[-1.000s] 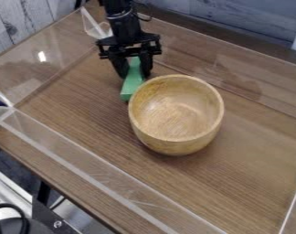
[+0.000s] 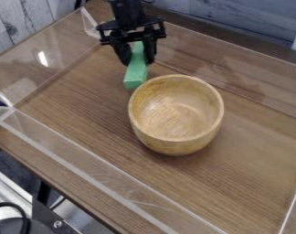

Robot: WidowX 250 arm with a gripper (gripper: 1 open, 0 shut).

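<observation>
My black gripper (image 2: 133,35) hangs at the top centre, shut on a green object (image 2: 136,71), which is elongated and points down toward the front. Its lower end is just behind the rim of a large tan wooden bowl (image 2: 176,115), which stands right of centre. The green object is lifted from the table.
The wooden table (image 2: 101,164) is largely clear on the left, front and right. A dark cable (image 2: 10,210) lies at the bottom left corner, and a small blue and white item sits at the left edge.
The gripper has moved up, taking the green object with it. The bowl stays in place.
</observation>
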